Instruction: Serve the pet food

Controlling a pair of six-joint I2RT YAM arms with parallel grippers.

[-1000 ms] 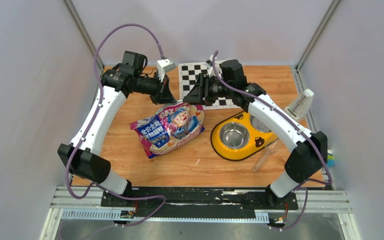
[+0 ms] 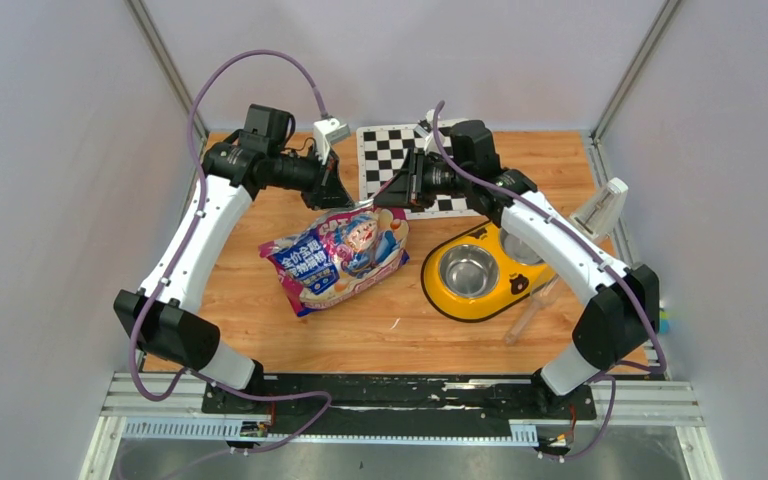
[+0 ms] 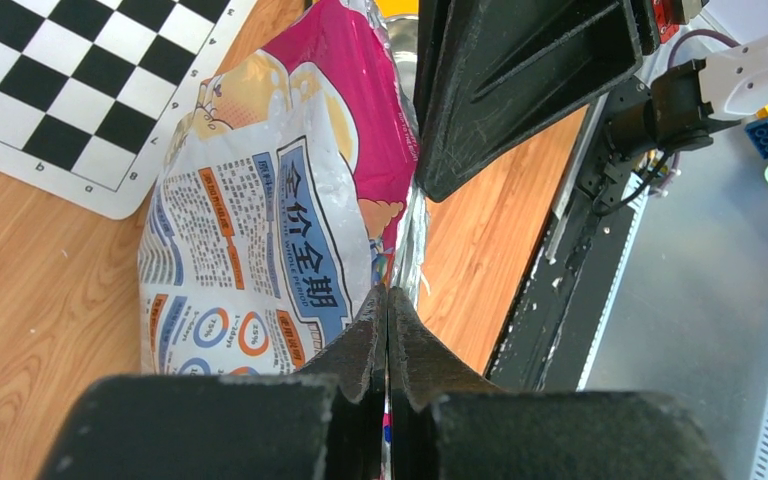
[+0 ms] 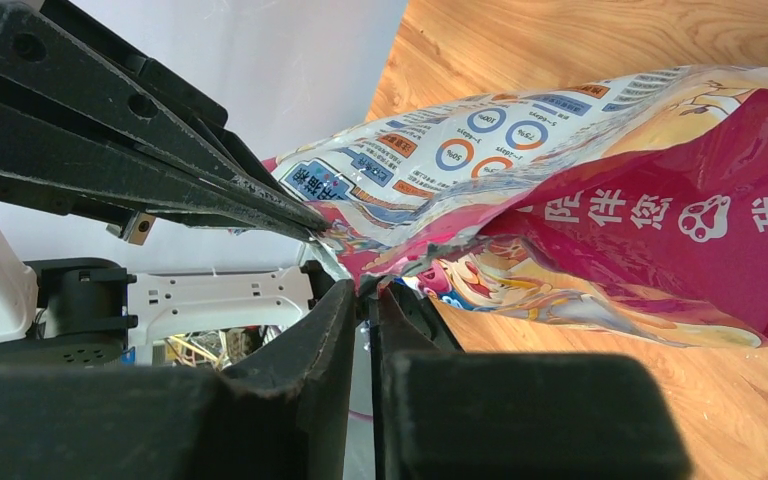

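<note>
A pink and blue pet food bag point(image 2: 342, 258) lies on the left-centre of the table, its top edge raised toward my two grippers. My left gripper is shut on the thin film at one end of that edge; its pinched corner also shows in the right wrist view. At the other end, my right gripper stands slightly open, a narrow gap between its fingers and the bag's silvery edge at their tips. To the right sits a yellow mat point(image 2: 447, 303) with a steel bowl point(image 2: 468, 271) and a second bowl point(image 2: 520, 247) partly under the right arm.
A clear scoop point(image 2: 528, 318) rests over the mat's front right edge. Farther right stands a pale translucent object point(image 2: 600, 208). The checkered board point(image 2: 383, 150) lies at the back, partly behind the right arm. The front middle of the table is bare.
My right gripper has shifted slightly right, away from the left one, and its fingers look a little further apart. The left arm and the bag stay almost as they were.
</note>
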